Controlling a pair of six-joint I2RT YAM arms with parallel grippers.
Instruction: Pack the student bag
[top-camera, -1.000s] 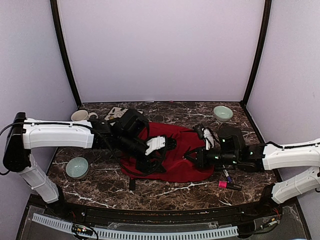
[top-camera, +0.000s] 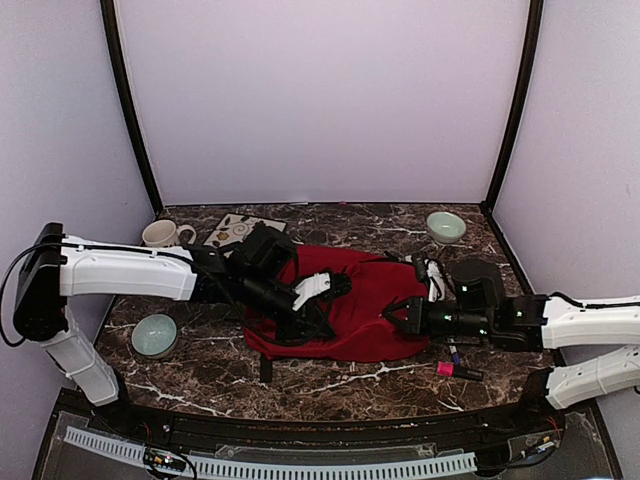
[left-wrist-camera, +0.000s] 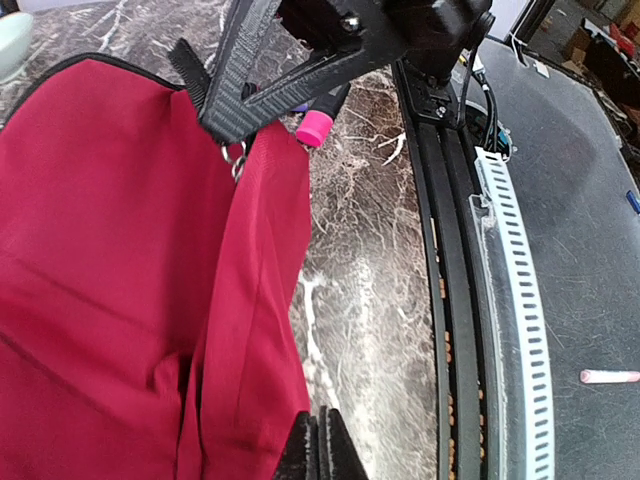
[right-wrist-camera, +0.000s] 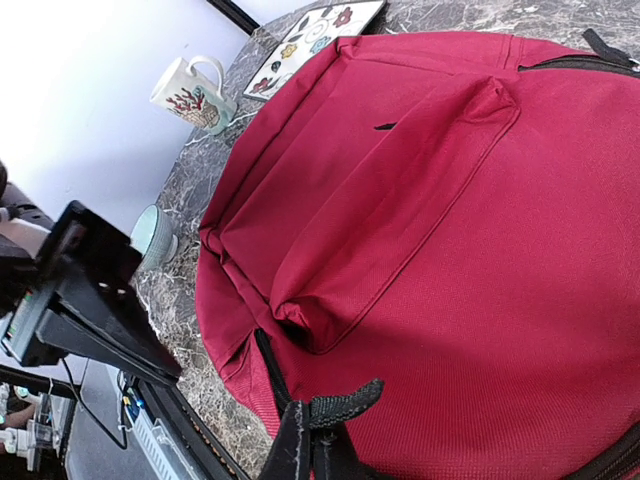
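Note:
The red bag (top-camera: 372, 345) lies on the marbled table between both arms. My left gripper is shut with nothing between its fingers. In the left wrist view, the bag's raised edge (left-wrist-camera: 255, 300) by the zipper stands to the left of those fingers, outside them. My right gripper is shut on the black zipper pull (right-wrist-camera: 345, 405), which pokes out above its fingertips. At the bag's right end in the top view, the right gripper (top-camera: 392, 314) sits close to the fabric. How far the zipper is drawn is hard to tell.
A pink-capped marker (top-camera: 459, 371) lies at front right. Green bowls stand at the left (top-camera: 154, 336) and back right (top-camera: 446, 227). A white mug (top-camera: 168, 234) and a flowered notebook (top-camera: 236, 228) are at back left. Bare table stretches along the front.
The right gripper has shifted slightly right with the pull. My left gripper reached for the bag's raised edge by the zipper, but its fingers closed without catching it.

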